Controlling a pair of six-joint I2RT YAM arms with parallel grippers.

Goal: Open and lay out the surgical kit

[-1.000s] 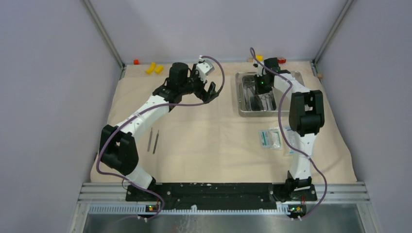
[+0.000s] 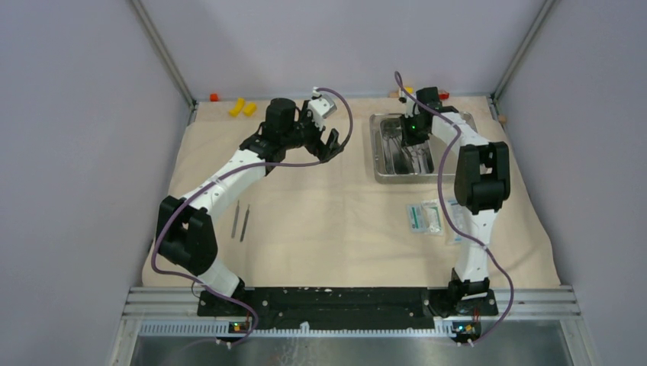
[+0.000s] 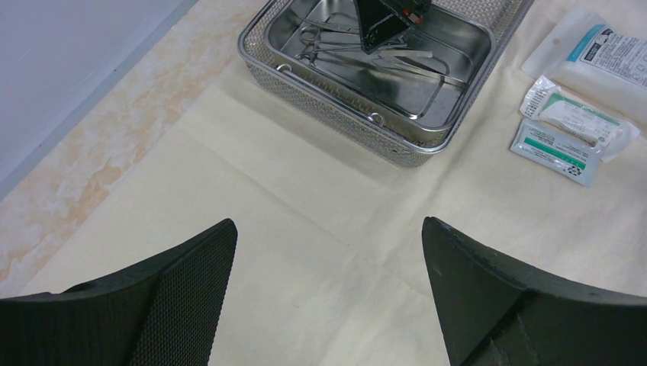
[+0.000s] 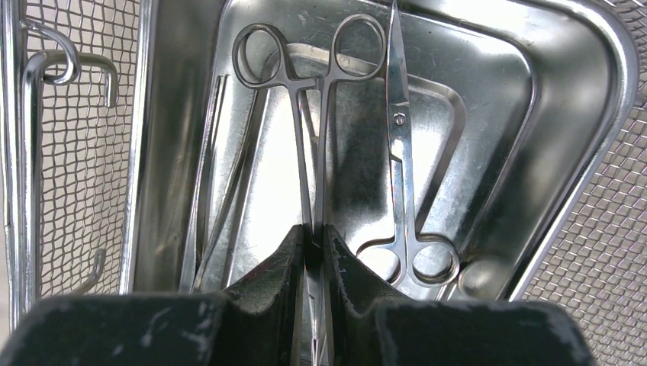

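In the right wrist view, my right gripper is shut on a ring-handled clamp (image 4: 320,160), gripping it low on its shanks near the finger end; its two finger rings point away from me. Scissors (image 4: 400,137) lie to its right in the metal tray (image 4: 488,137), and thin instruments (image 4: 202,183) rest to its left. The tray sits inside a wire-mesh basket (image 3: 336,110). Over the cloth left of the basket, my left gripper (image 2: 333,145) stands open and empty; its fingers (image 3: 191,290) are wide apart in the left wrist view.
Wrapped packets (image 2: 424,218) lie on the cloth in front of the basket. Two slim instruments (image 2: 240,221) lie side by side near the left arm. Yellow pieces (image 2: 243,107) sit at the back left. The middle of the cloth (image 2: 336,229) is clear.
My right gripper has shifted very slightly upward over the tray and its arm has moved a little with it. The left arm has stayed put.
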